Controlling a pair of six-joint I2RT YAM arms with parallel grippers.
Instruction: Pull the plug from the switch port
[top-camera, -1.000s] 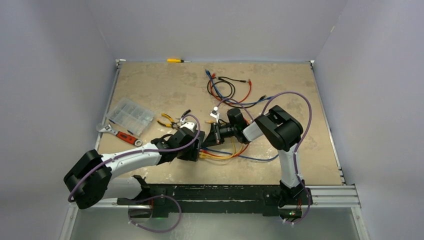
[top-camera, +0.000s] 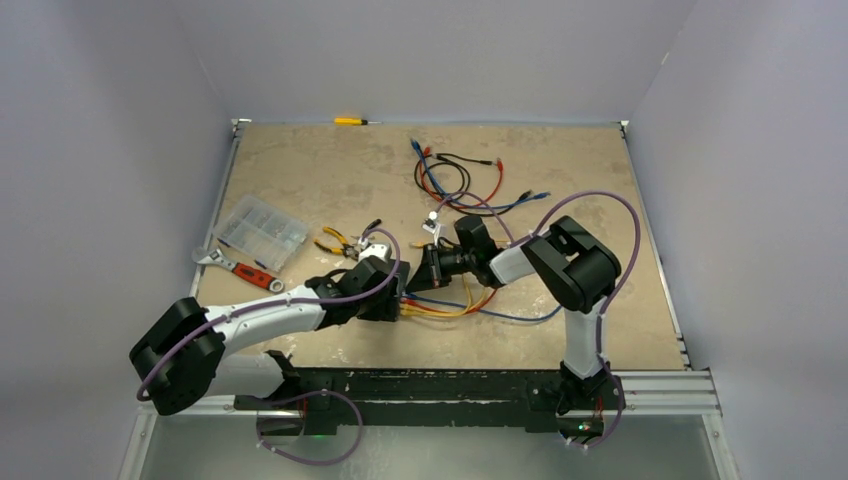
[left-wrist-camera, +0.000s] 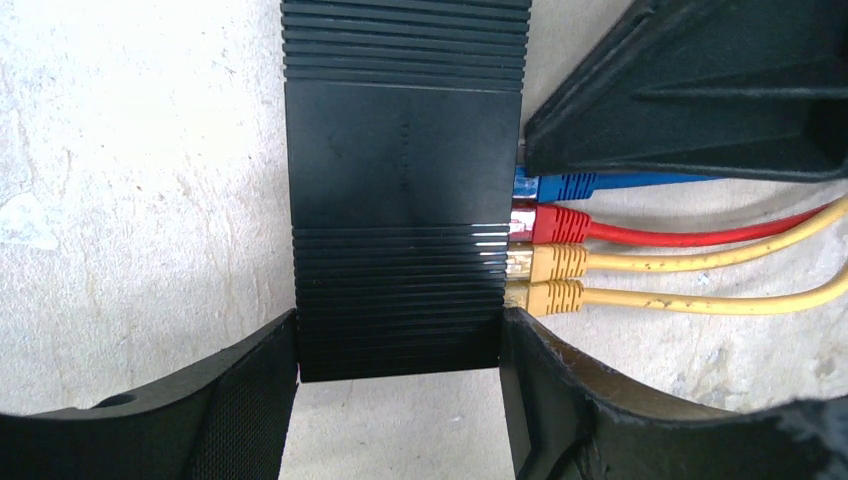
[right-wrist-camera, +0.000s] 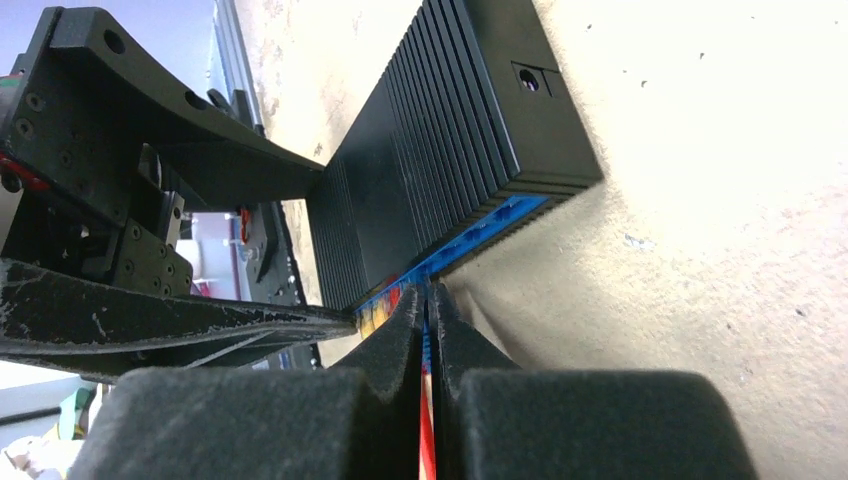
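Note:
A black finned switch (left-wrist-camera: 400, 150) fills the middle of the left wrist view, held in my left gripper, which is shut on it. Along its right side sit a blue plug (left-wrist-camera: 555, 186), a red plug (left-wrist-camera: 555, 224) and two yellow plugs (left-wrist-camera: 558, 262). My right gripper's finger (left-wrist-camera: 690, 120) hangs just over the blue plug. In the right wrist view my right gripper is shut at the port side of the switch (right-wrist-camera: 460, 120); whether anything is between its tips is hidden.
A parts box (top-camera: 260, 230), pliers (top-camera: 330, 245) and wrench (top-camera: 250, 275) lie left of the switch. Loose cables (top-camera: 460, 180) lie at the back, a yellow screwdriver (top-camera: 350, 121) on the rear edge. The table's right side is fairly clear.
My right arm's elbow and its purple hose have shifted slightly right. The grippers and switch look almost unchanged.

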